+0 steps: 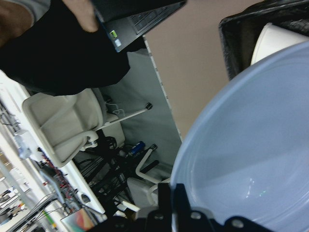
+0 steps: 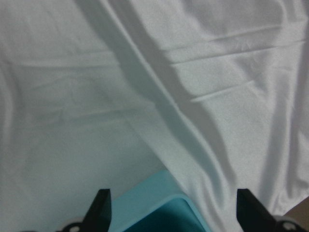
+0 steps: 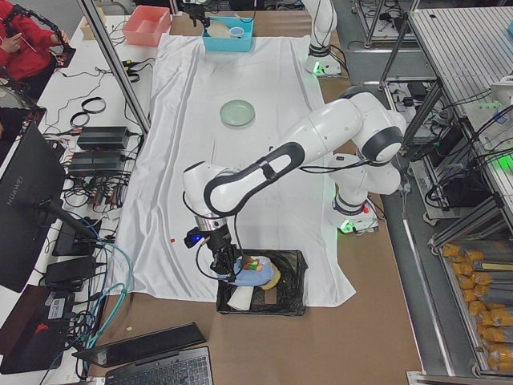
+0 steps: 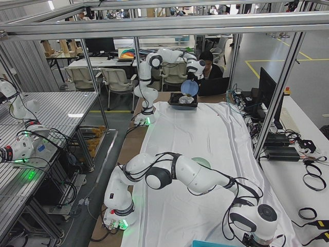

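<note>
A light blue plate [image 1: 246,145] [image 4: 189,87] hangs tilted over the black bin [image 3: 293,285], which holds a white item [image 3: 240,297] and, in the right camera view, a crumpled silver item [image 4: 186,100]. Small red and green pieces [image 3: 253,264] show at the plate in the left camera view. My left gripper is shut on the plate's rim. My right gripper is open above a corner of the teal container [image 2: 140,193], over the white cloth.
A green plate [image 3: 237,112] lies alone on the cloth [image 3: 200,144], with clear space around it. A laptop [image 3: 160,369] sits on the brown table beside the bin. The teal container stands at the cloth's far end.
</note>
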